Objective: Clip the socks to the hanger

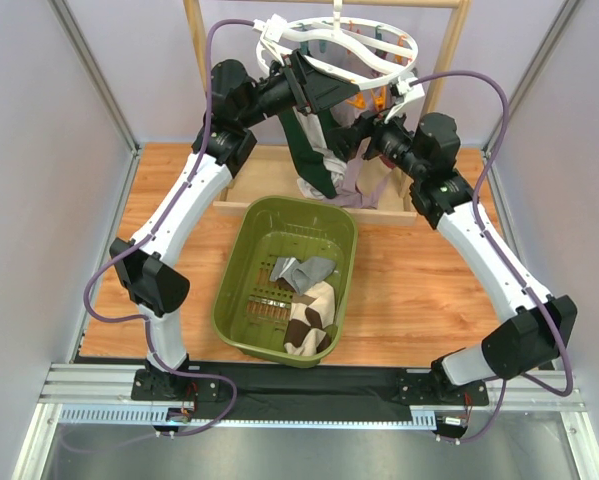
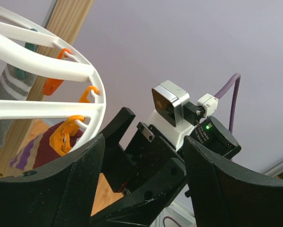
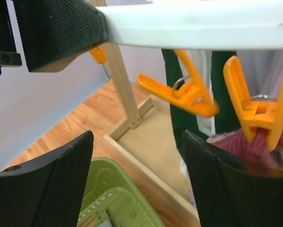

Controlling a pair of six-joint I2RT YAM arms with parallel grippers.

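The white round hanger point(image 1: 369, 58) with orange clips hangs in the wooden frame, several socks below it point(image 1: 313, 150). My left gripper point(image 1: 319, 90) is at the ring's front, part open, with orange clips point(image 2: 61, 135) beside it. My right gripper point(image 1: 357, 128) stands open just below the ring; in the right wrist view orange clips point(image 3: 254, 116) are ahead of it, one with maroon cloth under it. A striped purple sock point(image 2: 35, 156) shows behind the ring in the left wrist view. In the green bin point(image 1: 229, 290) lie a grey sock point(image 1: 304, 272) and a cream-brown sock point(image 1: 309, 320).
The frame's wooden base point(image 1: 234, 195) sits behind the bin. Bare wooden table point(image 1: 429, 290) shows on either side of the bin. The two grippers are close together under the hanger.
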